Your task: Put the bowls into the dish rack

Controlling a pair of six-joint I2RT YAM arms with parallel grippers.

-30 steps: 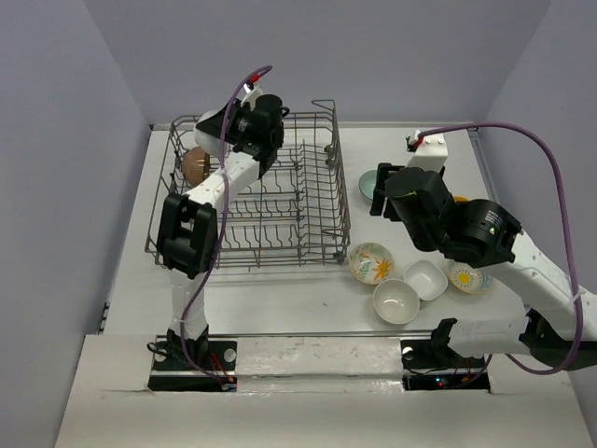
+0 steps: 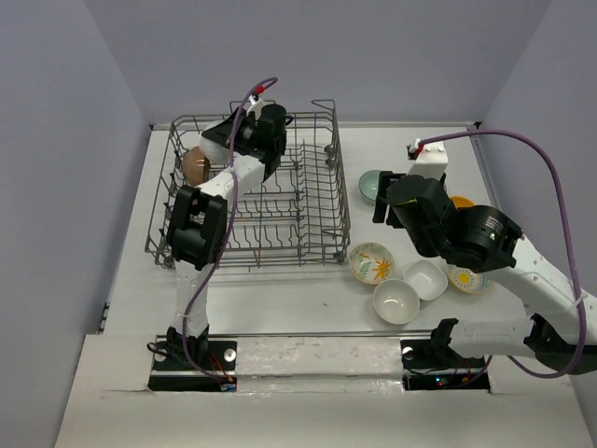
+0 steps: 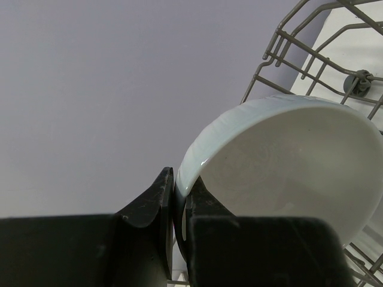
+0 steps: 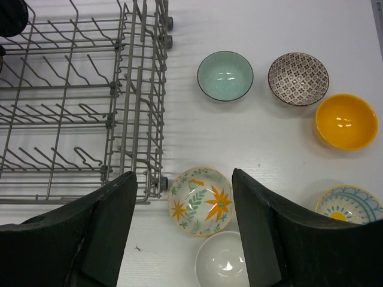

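Observation:
My left gripper is shut on the rim of a white bowl [image 3: 287,161], held tilted in the back-left part of the wire rack [image 2: 308,187]. A brown bowl [image 2: 194,166] stands in the rack at the left. My right gripper is open, empty, above the counter right of the rack. Below it lie a flowered bowl [image 4: 200,200], a white bowl [image 4: 221,260], a green bowl [image 4: 225,76], a speckled bowl [image 4: 298,79], a yellow bowl [image 4: 345,121] and a blue-rimmed bowl [image 4: 348,204].
A square white dish [image 2: 425,280] lies at the front right of the counter [image 2: 270,308]. The rack's middle and front rows are empty. Grey walls enclose the back and sides.
The left arm has shifted slightly toward the back right with the bowl in its gripper. The right arm has moved very slightly; the bowls on the counter are unchanged.

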